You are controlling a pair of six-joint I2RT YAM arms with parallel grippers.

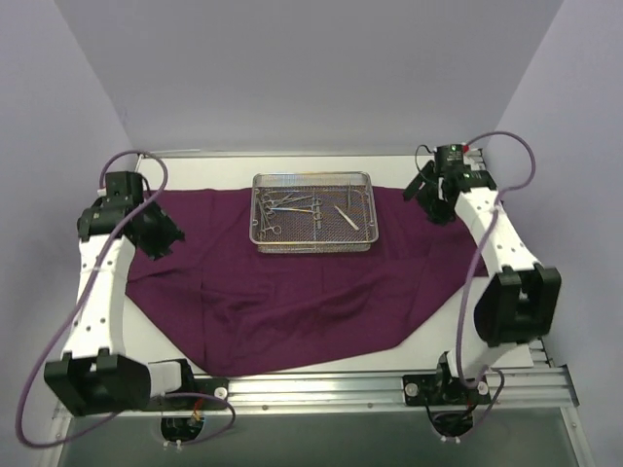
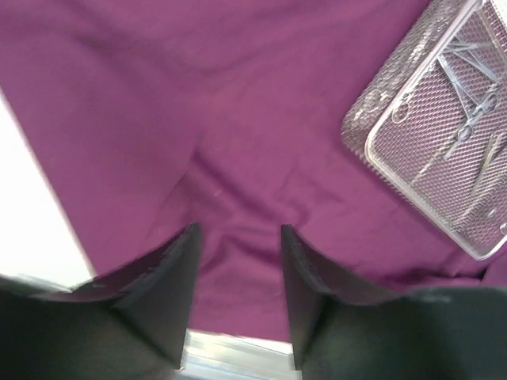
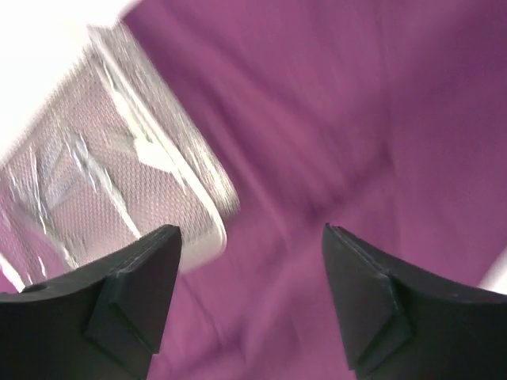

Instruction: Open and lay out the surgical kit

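Note:
The purple cloth (image 1: 302, 302) lies spread over the table, its front reaching near the front rail, with creases. On its back middle stands the wire mesh tray (image 1: 311, 246) holding several scissor-like instruments (image 2: 467, 119) and a slim pale piece (image 1: 346, 218). My left gripper (image 1: 167, 238) hangs over the cloth left of the tray; in its wrist view the fingers are apart with only cloth below. My right gripper (image 1: 423, 195) is raised over the cloth right of the tray, fingers apart in its blurred wrist view, nothing between them.
Bare white table (image 1: 214, 167) shows behind the cloth and at the front corners. Grey walls close in the sides and back. A metal rail (image 1: 311, 387) runs along the front.

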